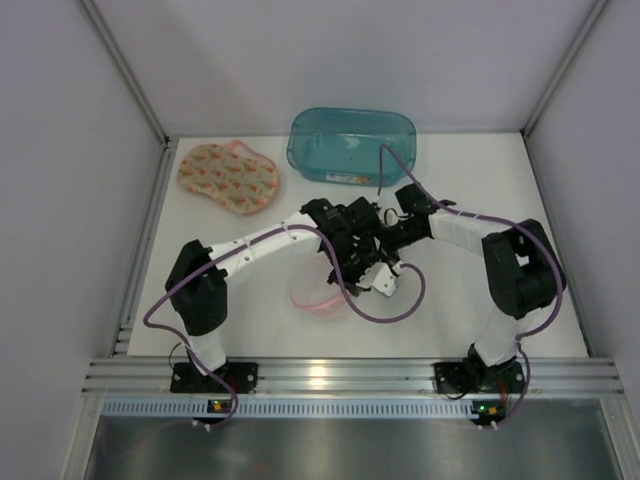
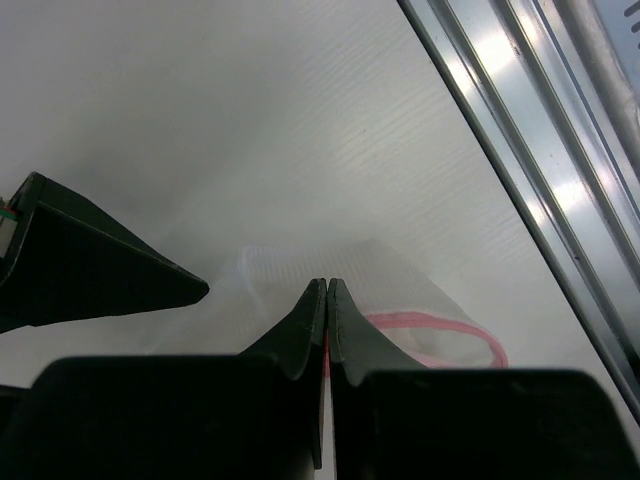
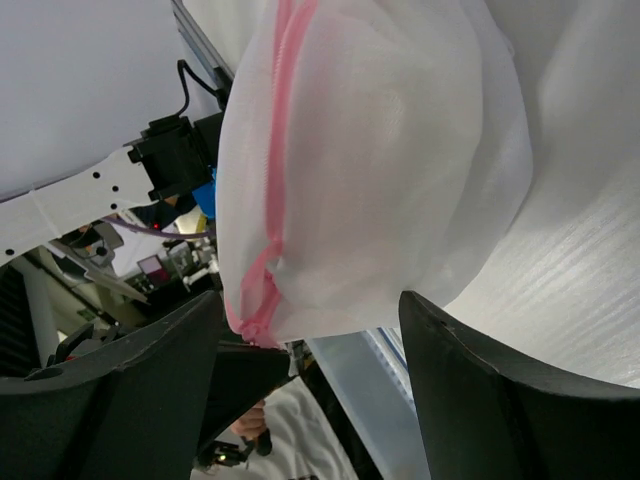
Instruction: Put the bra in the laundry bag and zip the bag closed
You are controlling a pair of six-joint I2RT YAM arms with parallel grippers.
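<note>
The white mesh laundry bag (image 1: 312, 285) with pink trim is partly covered by my arms in the top view. My left gripper is shut on the bag's pink-edged rim; the trim (image 2: 425, 321) runs out to the right from its fingers. In the right wrist view, the bag's mesh (image 3: 385, 150) hangs just ahead of my right gripper. That gripper is part open, with the bag's lower edge showing in the gap, not clamped. An orange patterned piece with a pink strap, seemingly the bra (image 1: 228, 178), lies flat at the back left.
A teal bin (image 1: 352, 147) stands at the back middle, behind both arms. The arms nearly meet over the middle of the white table (image 1: 470, 300). Free room shows at the right and front. A metal rail (image 1: 330, 375) borders the front edge.
</note>
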